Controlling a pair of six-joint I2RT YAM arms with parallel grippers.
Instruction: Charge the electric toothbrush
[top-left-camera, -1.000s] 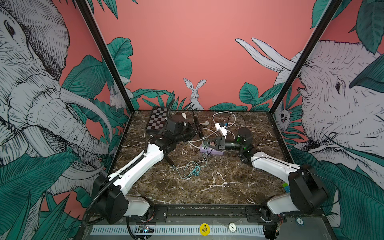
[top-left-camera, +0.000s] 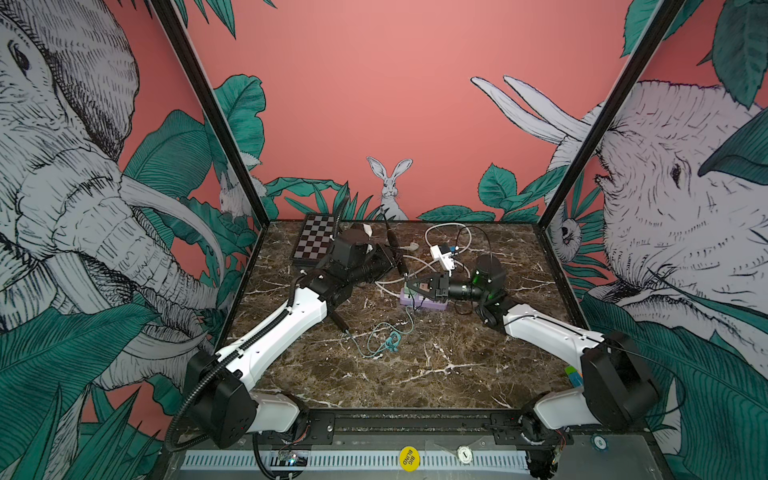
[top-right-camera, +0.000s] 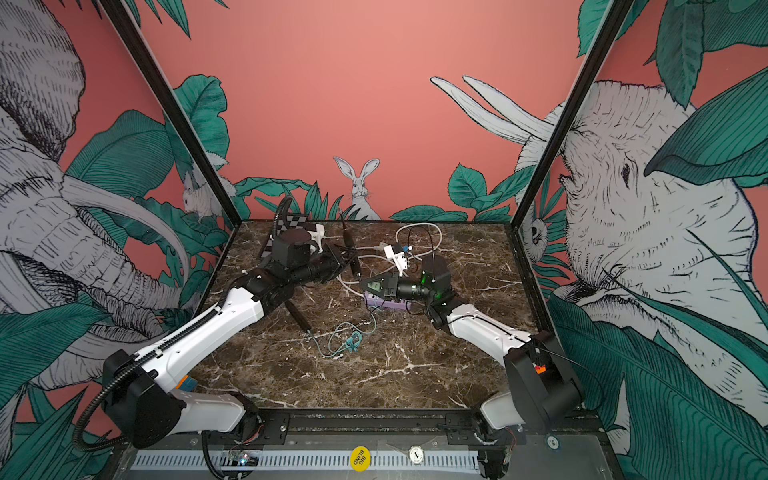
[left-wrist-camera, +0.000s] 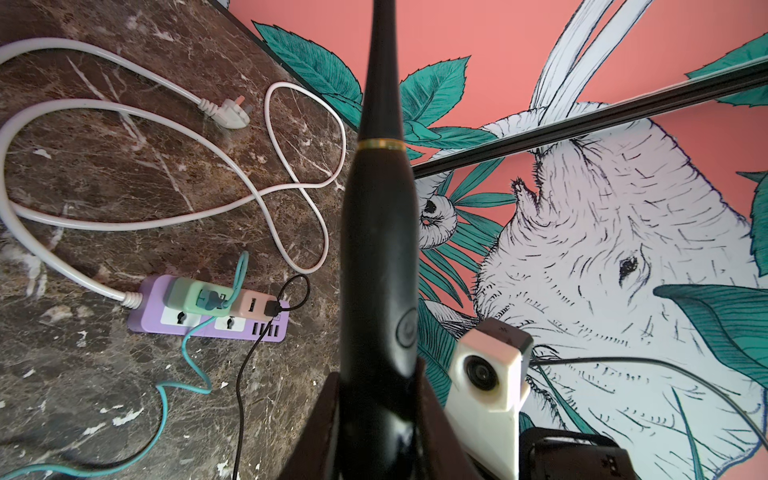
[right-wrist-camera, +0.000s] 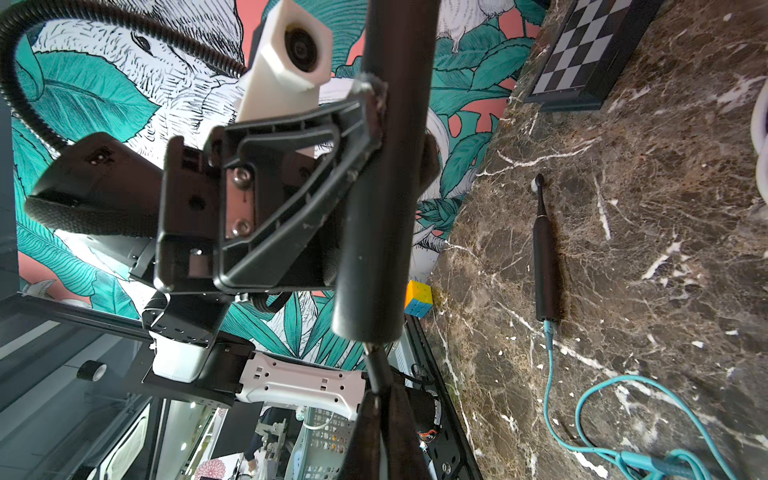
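Observation:
My left gripper (top-left-camera: 389, 262) is shut on an upright black electric toothbrush (left-wrist-camera: 377, 256). At the toothbrush's bottom end, my right gripper is shut on a thin dark cable plug (right-wrist-camera: 376, 369), whose tip meets the base; whether it is seated I cannot tell. A second black toothbrush (right-wrist-camera: 545, 272) lies on the table with a teal cable (right-wrist-camera: 550, 360) at its end. Below the grippers, a purple power strip (left-wrist-camera: 144, 316) carries adapters with teal and black cables plugged in.
A checkered board (top-left-camera: 313, 236) lies at the back left. A white cord (left-wrist-camera: 120, 108) loops across the back of the table. Coiled teal cable (top-left-camera: 391, 342) occupies the front middle; the front right is mostly clear.

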